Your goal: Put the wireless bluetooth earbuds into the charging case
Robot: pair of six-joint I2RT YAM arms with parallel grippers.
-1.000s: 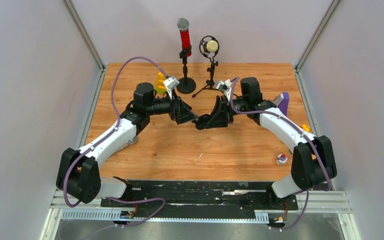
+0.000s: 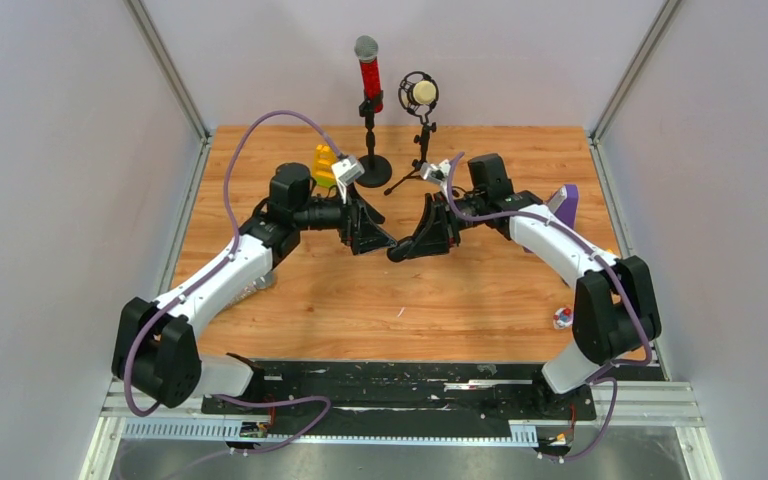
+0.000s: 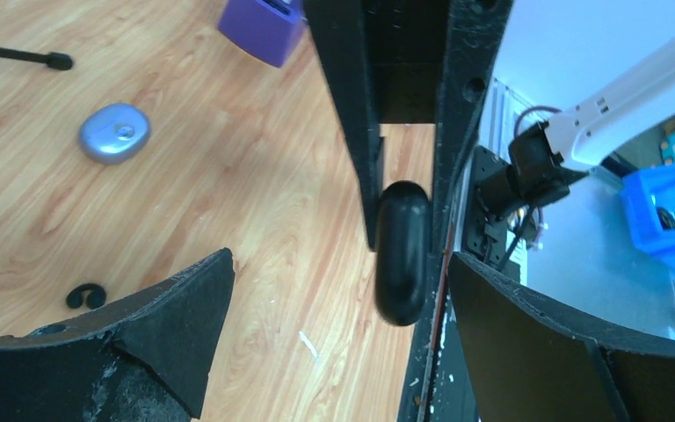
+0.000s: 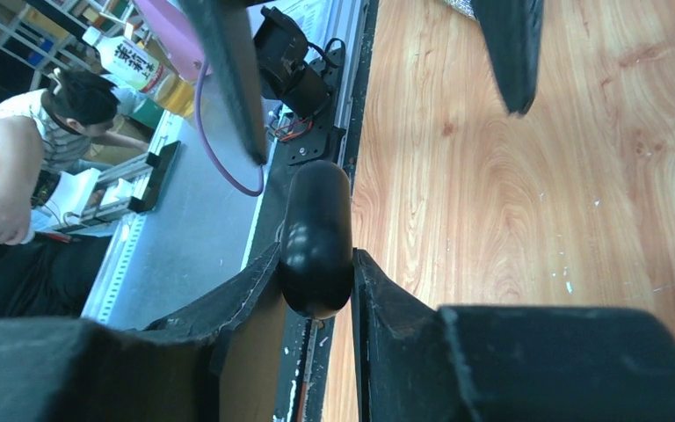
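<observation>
A glossy black charging case, pill-shaped, is clamped upright between the fingertips of my right gripper. Its lid looks closed, so whatever lies inside is hidden. Facing it from the left is my left gripper, its fingers wide apart with nothing between them. In the right wrist view the left fingers hang beyond the case, one to each side and apart from it. From above, the case shows at the tips of both grippers over the middle of the table. No loose earbud can be made out for certain.
A small black curved piece and a shiny blue-grey rounded object lie on the table. Microphone stands rise at the back, and a purple box stands right. The front middle is mostly clear wood.
My right gripper and the case have shifted slightly left, and the right arm's elbow has swung inward. The case's outline looks more compact from above. The left arm is nearly still.
</observation>
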